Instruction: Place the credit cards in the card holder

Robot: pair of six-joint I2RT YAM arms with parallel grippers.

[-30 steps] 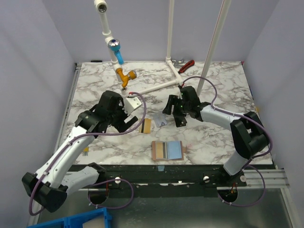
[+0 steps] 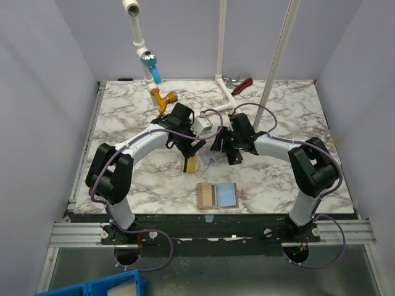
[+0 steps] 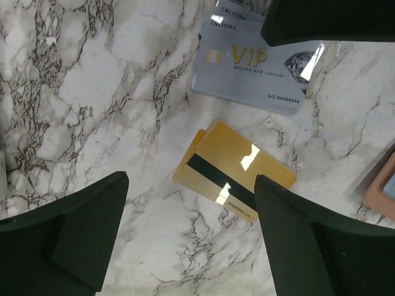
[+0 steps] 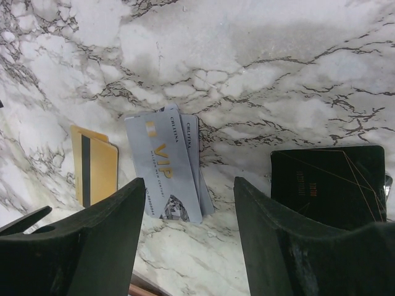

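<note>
Two gold cards (image 3: 222, 166) lie slightly fanned below my left gripper, which is open with nothing between its fingers. Beside them lie overlapping silver VIP cards (image 4: 165, 166), below my right gripper, also open. Black cards (image 4: 324, 182) lie to the right of the silver ones. The card holder (image 2: 226, 195), with gold and blue cards showing in it or on it, lies at the table's front middle; its edge shows at the right of the left wrist view.
White pipes (image 2: 215, 108) with taps (image 2: 157, 97) stand along the back, with red-handled pliers (image 2: 242, 86) behind. The table's front right is clear.
My left arm has swung in from the front left toward the middle, over the gold cards. My right arm has shifted slightly, staying over the cards at centre right.
</note>
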